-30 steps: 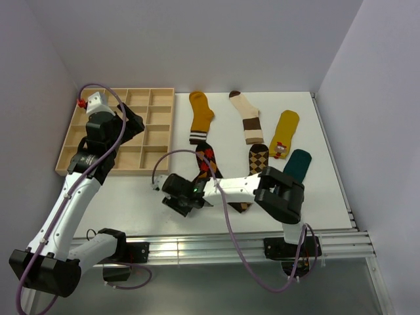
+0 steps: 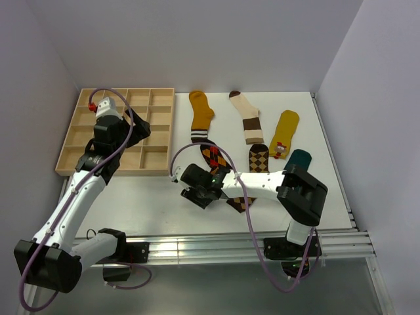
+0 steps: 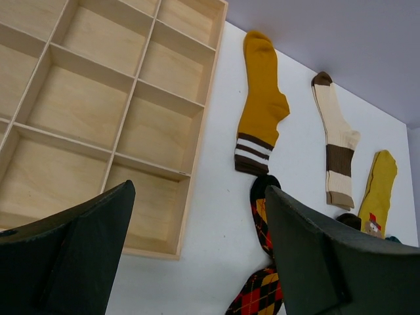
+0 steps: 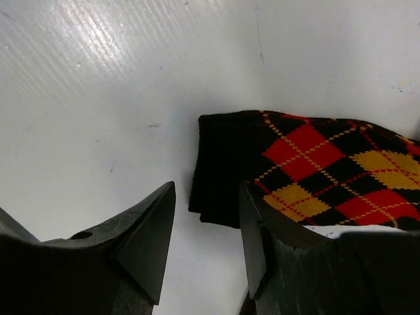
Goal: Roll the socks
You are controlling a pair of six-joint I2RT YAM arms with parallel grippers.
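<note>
In the right wrist view a black sock with red and yellow argyle diamonds [image 4: 315, 164] lies flat, its cuff end just beyond the open fingertips of my right gripper; nothing shows between them. In the top view that gripper [image 2: 197, 200] is low over the lower middle table, hiding part of this sock. My left gripper hangs open and empty above the tray's right side. Other socks lie flat: orange [image 2: 201, 111], cream and brown [image 2: 248, 118], yellow [image 2: 285, 131], dark green [image 2: 298, 161], brown argyle [image 2: 258, 157].
A wooden compartment tray [image 3: 188, 197] fills the back left, its visible compartments empty. The table's front left [image 2: 138, 203] is bare. Walls bound the back and both sides.
My right arm has moved to the right, over the black argyle sock. The left arm has shifted slightly right. The socks in clear view lie as before.
</note>
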